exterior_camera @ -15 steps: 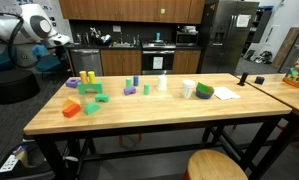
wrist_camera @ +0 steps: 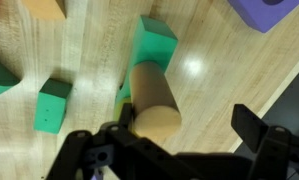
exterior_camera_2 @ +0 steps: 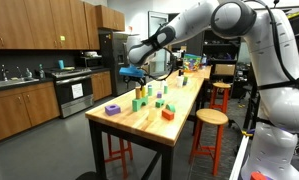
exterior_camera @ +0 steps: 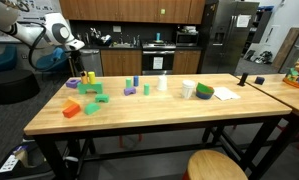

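Several coloured blocks stand at the near-left end of the long wooden table. Among them a green block structure (exterior_camera: 92, 88) carries upright yellow cylinders (exterior_camera: 91, 77). From above, in the wrist view, a tan-looking cylinder (wrist_camera: 155, 100) rises toward the camera beside the end of a green block (wrist_camera: 153, 43). My gripper is open above it, one dark finger (wrist_camera: 251, 128) well clear on the right. The cylinder lies close to the other finger, which partly hides its lower left; whether they touch I cannot tell.
Close by lie a small green block (wrist_camera: 52, 106), an orange block (wrist_camera: 49, 8) and a purple block (wrist_camera: 262, 10). Farther along the table stand a white cup (exterior_camera: 189, 89) and a green bowl (exterior_camera: 204, 91). Bare tabletop lies along the front edge.
Over the last second my arm has swung right and come down in exterior view 1, bringing the gripper to the yellow cylinders. The blocks appear unmoved.
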